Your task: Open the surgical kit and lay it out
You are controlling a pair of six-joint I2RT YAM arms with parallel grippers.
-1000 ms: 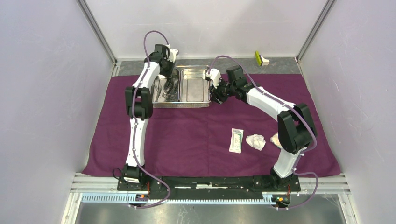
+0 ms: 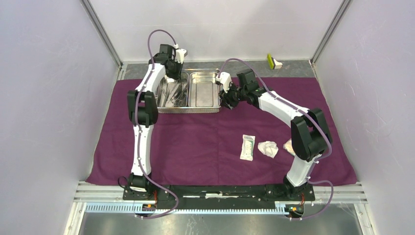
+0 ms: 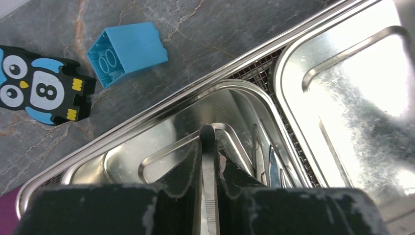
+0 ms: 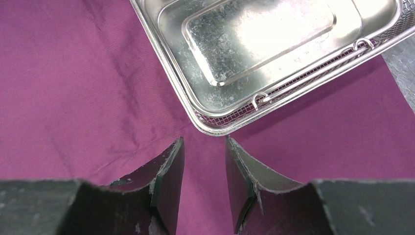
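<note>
A mesh kit basket (image 2: 195,109) holds two steel trays. The left tray (image 3: 112,164) has several slender metal instruments in it; the right tray (image 4: 244,29) is bare. My left gripper is over the left tray, its fingers closely either side of a flat metal handle (image 3: 209,196) with a dark, rounded end; whether they grip it is unclear. My right gripper stands open and empty over the purple cloth, just beside the basket's right end.
A white-green packet (image 2: 247,147), a crumpled white item (image 2: 267,148) and another packet (image 2: 288,147) lie front right. An owl block (image 3: 44,85) and a blue block (image 3: 132,51) sit on the grey strip behind the basket. The cloth's front middle is clear.
My left arm has shifted slightly left and toward the back over the last second. The right arm and the objects on the cloth look unchanged.
</note>
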